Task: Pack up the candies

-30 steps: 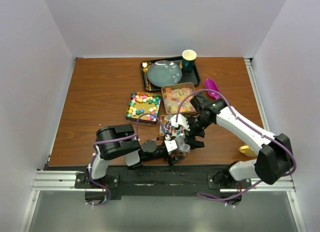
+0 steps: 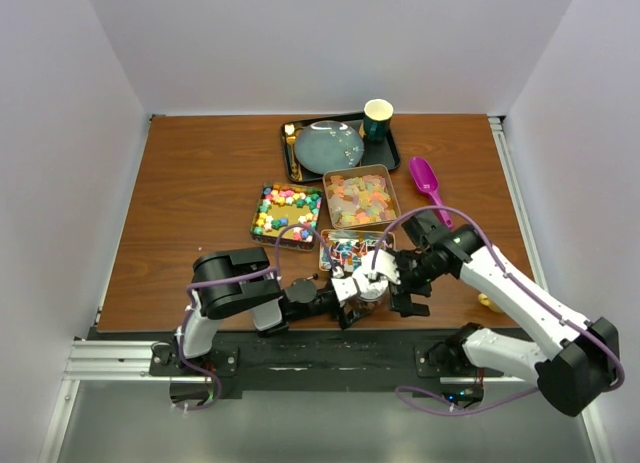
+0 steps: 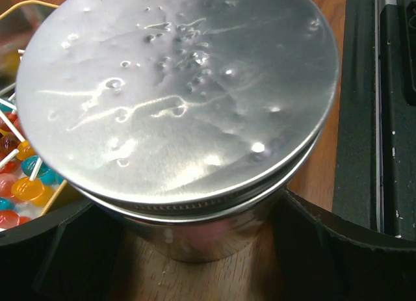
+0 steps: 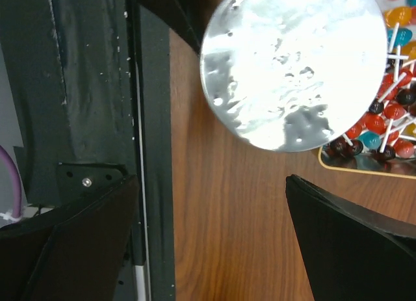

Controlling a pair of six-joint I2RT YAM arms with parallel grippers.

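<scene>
A jar with a dented silver lid [image 3: 182,99] stands on the table near its front edge. Its shiny body [image 3: 201,241] shows below the lid, between the fingers of my left gripper, which are spread at either side. In the right wrist view the same lid [image 4: 292,67] lies ahead of my right gripper, which is open with nothing between its fingers. Lollipops fill a small box [image 2: 355,245] just behind the jar. Star-like candies lie in another box [image 2: 286,215], and gummy candies in a third [image 2: 360,196].
At the back, a black tray [image 2: 290,163] carries a grey-green plate [image 2: 328,146] and a dark green cup [image 2: 377,118]. A magenta scoop [image 2: 425,178] lies to the right, with a yellow object [image 2: 488,303] near the front right. The table's left side is clear.
My right arm has swung right and toward the front edge, its gripper now at the jar's right side. The left arm has stayed still.
</scene>
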